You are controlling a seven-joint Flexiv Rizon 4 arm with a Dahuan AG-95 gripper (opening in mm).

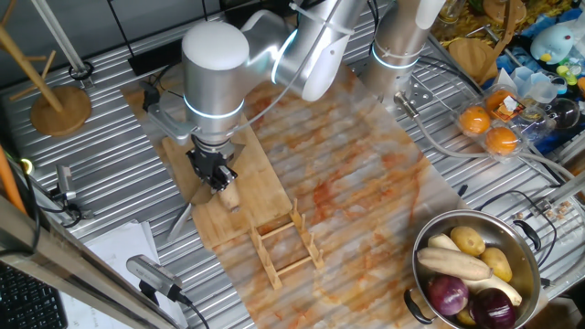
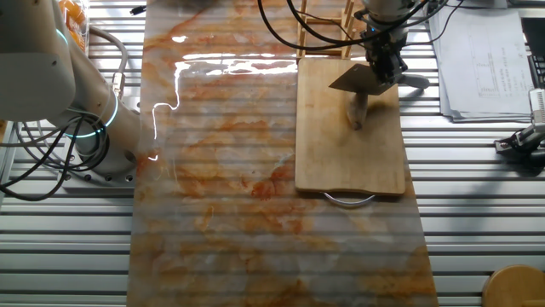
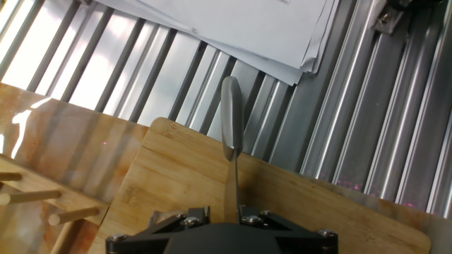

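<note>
My gripper (image 1: 218, 175) is over the wooden cutting board (image 1: 260, 187), open around a metal knife. In the wrist view the knife's handle (image 3: 232, 116) sticks out past the board's edge, and its narrow neck runs back between the fingers. Exterior view 2 shows the broad blade (image 2: 361, 79) on the other side of my gripper (image 2: 386, 70), tilted above the board. A pale brown root vegetable (image 2: 357, 111) lies on the board by the blade; whether they touch, I cannot tell.
A wooden rack (image 1: 286, 249) stands by the board's end. A metal pot (image 1: 428, 291) of potatoes, pale roots and purple onions is at the lower right. Papers (image 3: 254, 28) lie beyond the knife handle. The marbled surface (image 1: 352, 192) between board and pot is clear.
</note>
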